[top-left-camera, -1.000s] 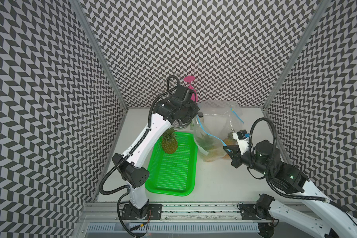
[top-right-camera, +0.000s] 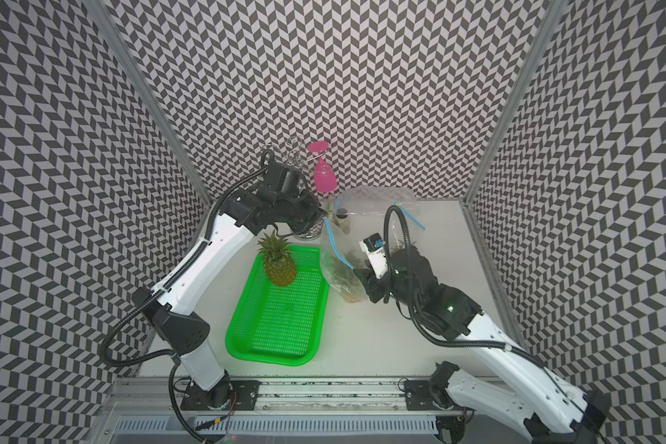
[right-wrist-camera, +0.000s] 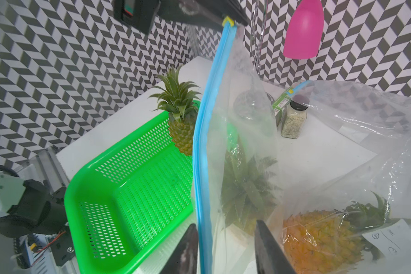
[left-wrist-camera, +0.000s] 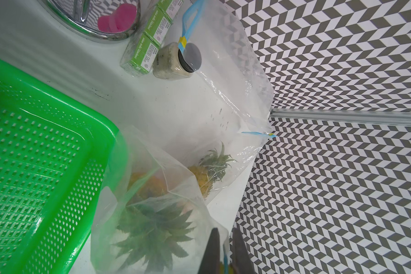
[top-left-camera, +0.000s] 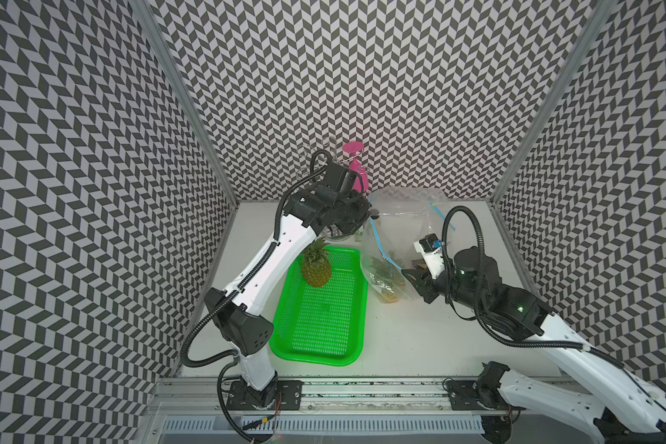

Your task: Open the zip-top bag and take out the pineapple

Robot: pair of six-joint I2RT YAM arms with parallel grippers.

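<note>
A clear bag with a blue zip (right-wrist-camera: pixel 208 118) hangs from my left gripper, shut on the zip's upper end. Inside the plastic are a pineapple crown (right-wrist-camera: pixel 244 182) and, to the right, behind plastic, an orange pineapple (right-wrist-camera: pixel 319 233). My right gripper stands open at the zip's lower part, the blue strip beside its left finger. A pineapple (top-left-camera: pixel 316 270) sits in the green basket (right-wrist-camera: pixel 80 191).
Behind stand a pink object (right-wrist-camera: pixel 303 32), a jar (right-wrist-camera: pixel 293 123), small green boxes (left-wrist-camera: pixel 146 52) and a chrome stand (left-wrist-camera: pixel 91 32). Another clear bag section with a blue strip lies to the back right. The table's front right is fairly clear.
My right arm has moved left and toward the back along the zip over the last second. The left arm has shifted only slightly, still at the zip's upper end.
</note>
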